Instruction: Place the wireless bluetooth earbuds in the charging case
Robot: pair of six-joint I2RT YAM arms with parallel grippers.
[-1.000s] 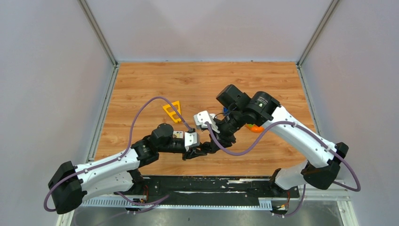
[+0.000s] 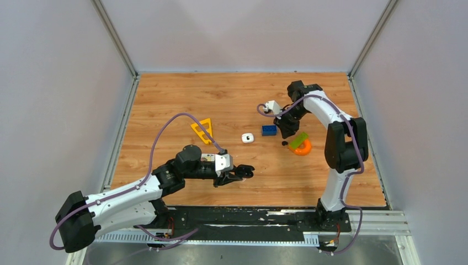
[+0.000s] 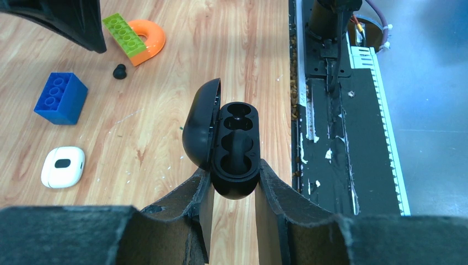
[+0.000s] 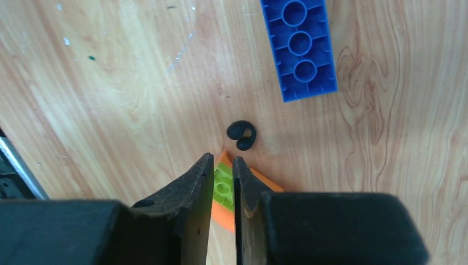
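The black charging case (image 3: 236, 149) is held with its lid (image 3: 201, 124) up and its hollows showing; my left gripper is shut on its lower end. Those hollows are dark, and I cannot tell whether any earbud sits in them. On the wood lies a black earbud, also visible in the left wrist view as a small dark piece (image 3: 120, 71). My right gripper is part open above the table near that earbud, with nothing held between its fingers; a green block shows through the gap from below.
Close to the earbud are an orange ring (image 2: 306, 148) with a green block (image 2: 299, 140) and a blue block (image 2: 269, 130). A white earbud case (image 2: 248, 138) and a yellow triangle (image 2: 208, 122) lie farther left. Bare table separates the two grippers.
My right arm has swung away from the charging case, rightward and toward the back, to the earbud by the blue block. My left arm has stayed put with the case.
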